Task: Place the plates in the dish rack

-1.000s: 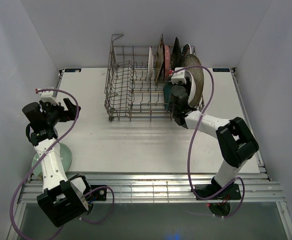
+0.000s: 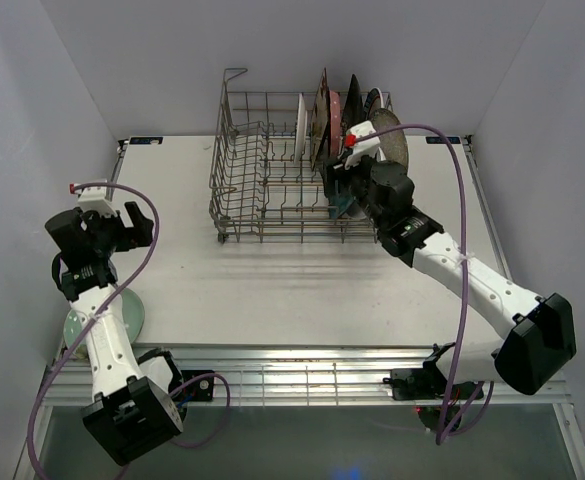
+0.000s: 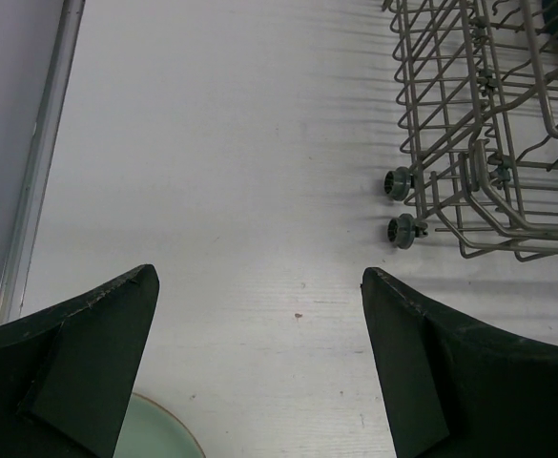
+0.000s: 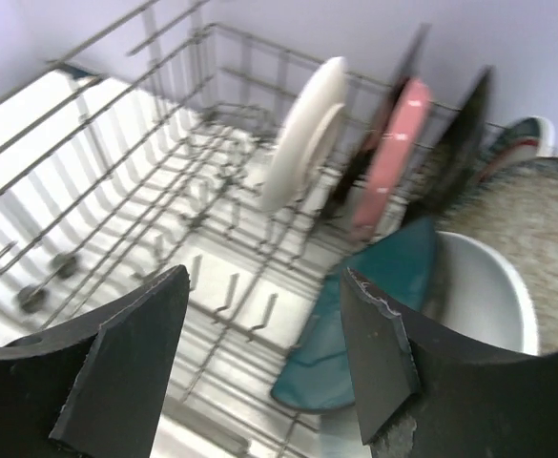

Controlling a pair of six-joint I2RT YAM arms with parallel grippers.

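The wire dish rack holds upright plates in its right half: a white plate, a pink plate, dark plates, a teal plate and a speckled plate. My right gripper is over the rack's right part, its fingers apart with nothing between them, just above the teal plate. My left gripper stands open over the left counter. A pale green plate lies flat at the front left, partly under the left arm.
The rack's left half is empty. Bare counter spans the rest of the front; walls enclose the left, back and right sides. A metal rail runs along the front edge.
My right arm has swung, its elbow moving right and its wrist turning, with the gripper shifting slightly left over the rack. The left arm has barely moved.
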